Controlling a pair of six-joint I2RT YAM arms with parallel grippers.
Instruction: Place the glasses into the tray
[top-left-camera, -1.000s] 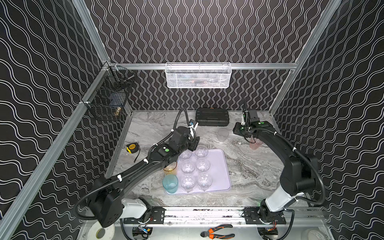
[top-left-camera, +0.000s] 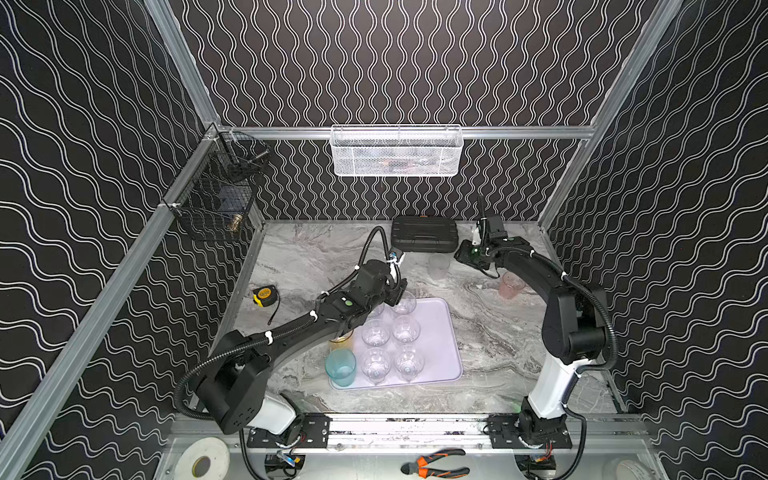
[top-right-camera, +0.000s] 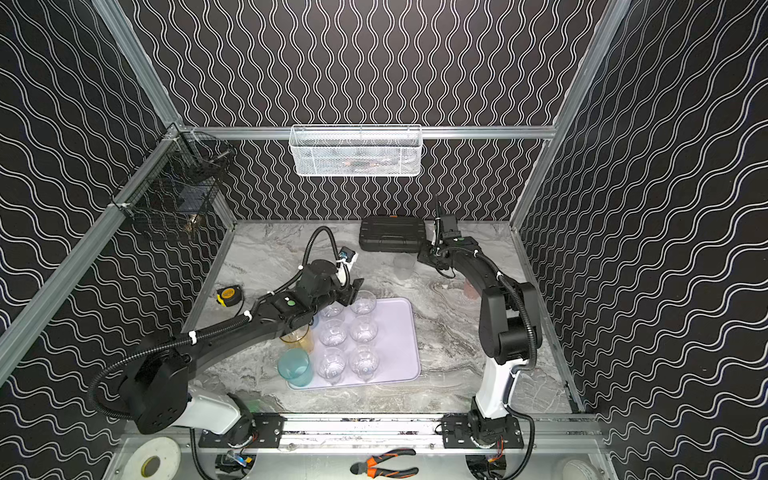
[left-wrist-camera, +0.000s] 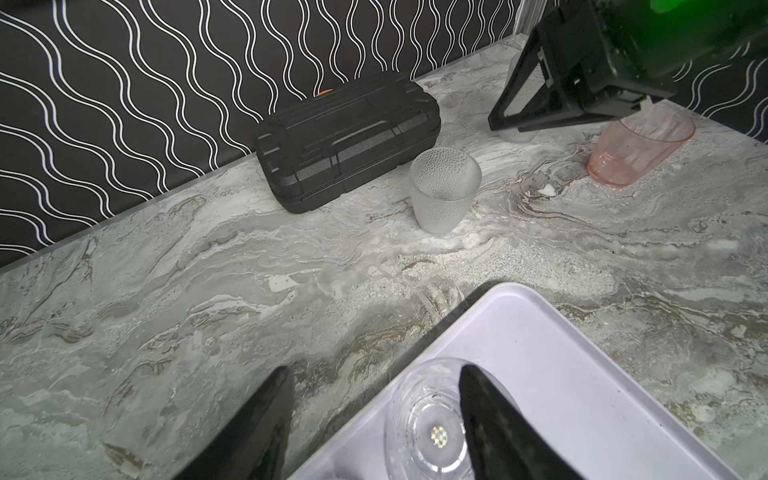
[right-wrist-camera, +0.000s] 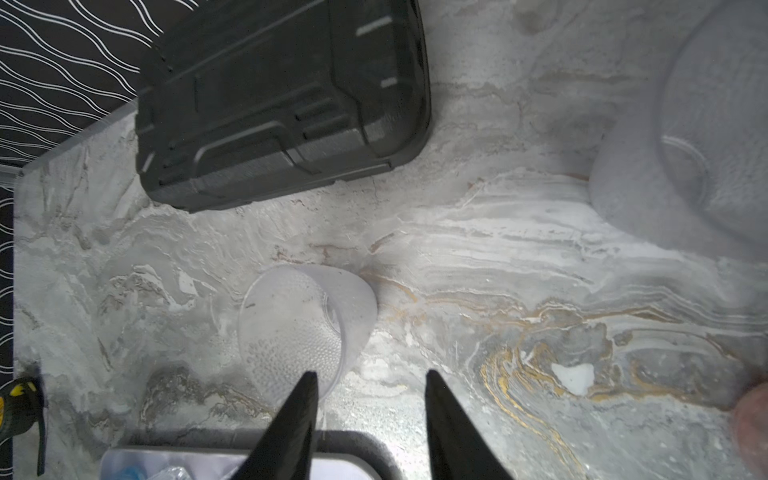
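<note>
The pale lilac tray (top-left-camera: 437, 340) holds several clear glasses, with a teal glass (top-left-camera: 341, 365) and an amber glass (top-right-camera: 297, 337) at its left side. Above its far edge, my left gripper is open; a clear glass (left-wrist-camera: 432, 424) stands in the tray below, partly hidden by one finger. A frosted glass (left-wrist-camera: 444, 192) stands on the table in front of the black case. Over the table near it, my right gripper is open and empty. A second frosted glass (right-wrist-camera: 648, 184) stands farther right, and a pink glass (left-wrist-camera: 640, 144) lies beyond my right gripper.
The black case (top-left-camera: 425, 233) sits by the back wall. A yellow tape measure (top-left-camera: 265, 296) lies on the left of the table. The tray's right part is bare, and marble tabletop is free right of it.
My left gripper has shifted slightly right over the tray's far edge. The right arm has swung inward, its gripper moving a little left toward the nearer frosted glass. The glasses in the tray stay put.
</note>
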